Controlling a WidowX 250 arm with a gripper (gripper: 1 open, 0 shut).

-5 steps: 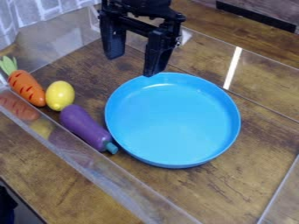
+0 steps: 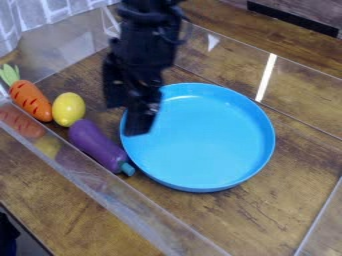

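The black gripper (image 2: 134,100), blurred by motion, hangs over the left rim of a blue plate (image 2: 203,142), its fingers apart with nothing seen between them. Left of the plate lie a purple eggplant (image 2: 96,143), a yellow lemon (image 2: 68,109) and an orange carrot (image 2: 30,98) with a green top.
A transparent barrier (image 2: 160,222) runs diagonally along the lower left. The wooden table (image 2: 254,220) is bare at the right and behind the plate.
The gripper has moved down and slightly left, closer to the plate's left side and the eggplant. The plate and vegetables have stayed in place.
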